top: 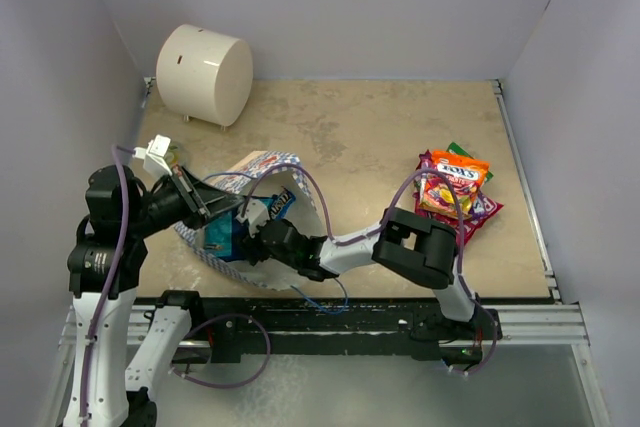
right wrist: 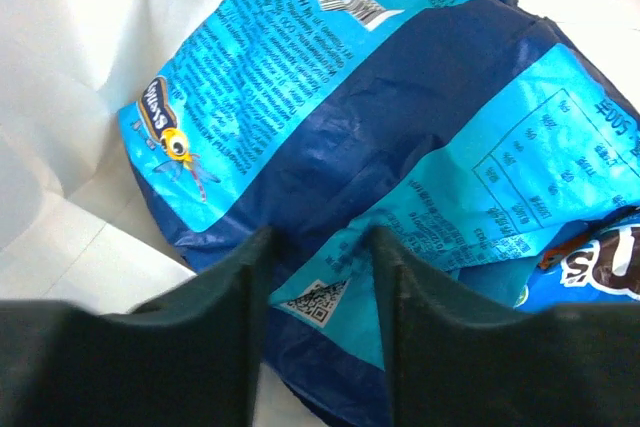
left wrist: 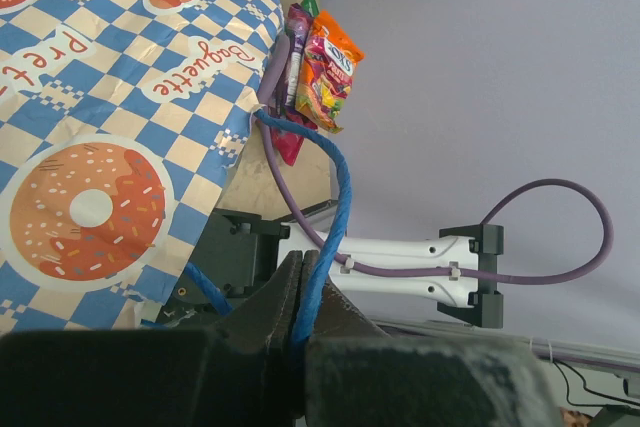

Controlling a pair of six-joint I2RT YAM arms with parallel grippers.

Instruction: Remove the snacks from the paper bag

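The paper bag, blue-and-white checked with pastry prints, lies on its side in the top view, its white inside facing right. My left gripper is shut on the bag's blue cord handle, above the bag. Inside sits a blue and navy snack packet, and a second blue packet with brown-and-white print shows at its lower right. My right gripper reaches into the bag, part open. Its fingers stand over the lower part of the first packet, whose film shows between them.
Snack packets, orange, purple-red and green, lie piled at the right of the table. A cream cylinder is at the back left. The table's middle and back are otherwise clear.
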